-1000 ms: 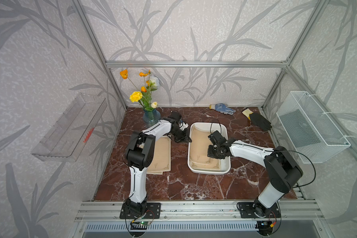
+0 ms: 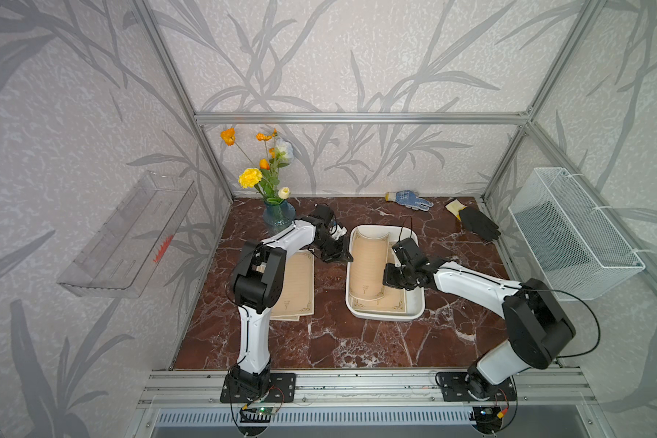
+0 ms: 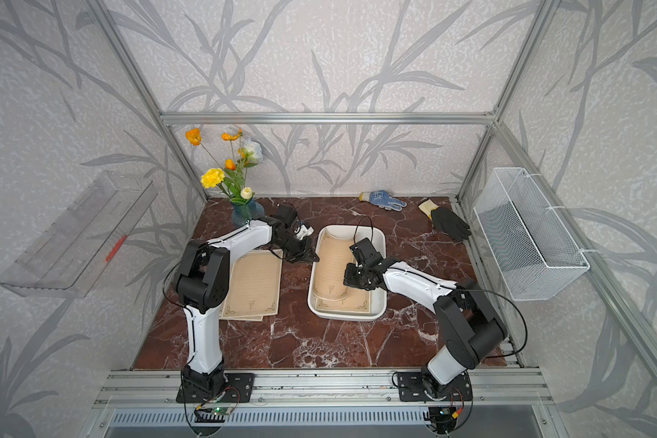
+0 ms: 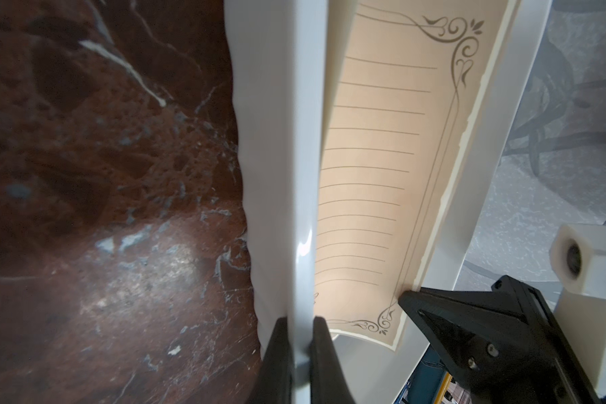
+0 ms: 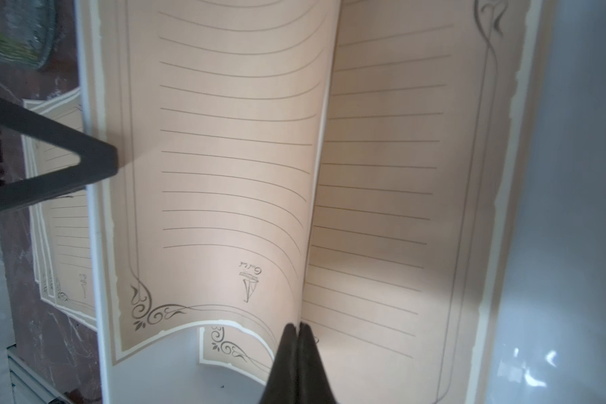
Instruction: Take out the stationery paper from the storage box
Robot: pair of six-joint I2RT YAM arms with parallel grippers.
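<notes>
The white storage box [image 2: 416,307] stands mid-table with sheets of beige lined paper inside. The top sheet [image 5: 235,155] is bowed, its right edge raised, over a flatter sheet [image 5: 383,202] with decorated corners. My right gripper is shut, its tips at the lower end of the bowed sheet's right edge; whether paper lies between them is unclear. On the box's left rim [image 4: 304,202], my left gripper is shut, the rim running between its fingers. More paper [image 3: 255,281] lies on the table left of the box, partly behind the left arm in the top left view.
A glass vase [image 2: 279,213] with flowers stands behind the left arm. A blue glove [image 2: 410,199] and a dark glove [image 2: 479,223] lie at the back right. Bare table [image 2: 350,346] shows in front of the box.
The right arm's elbow has swung right and its gripper has turned slightly. The top sheet has bowed more, its right side drawn inward. The left arm stays at the rim.
</notes>
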